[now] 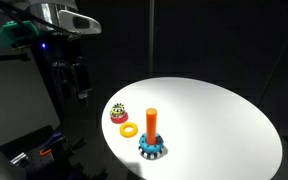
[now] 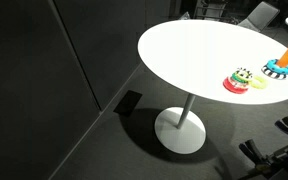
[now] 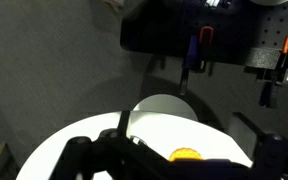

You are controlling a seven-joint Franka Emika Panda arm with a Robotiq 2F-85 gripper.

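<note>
An orange post (image 1: 151, 124) stands upright on the white round table, with a blue ring (image 1: 151, 143) and a black-and-white striped piece (image 1: 152, 153) around its foot. Left of it a yellow ring (image 1: 129, 130) lies flat. Farther left is a small stack with a red ring (image 2: 236, 86) at the bottom, green above and a speckled piece on top. My gripper is open, its dark fingers wide apart and nothing between them. It hangs off the table's left edge, away from the toys, as exterior view 1 shows. The yellow ring (image 3: 185, 154) is partly visible in the wrist view.
Most of the white table (image 2: 199, 50) is bare. Its round foot (image 2: 180, 131) rests on the dark floor. A dark bench edge with cables and clamps (image 3: 206, 38) runs across the top of the wrist view. Dark panels stand behind the table.
</note>
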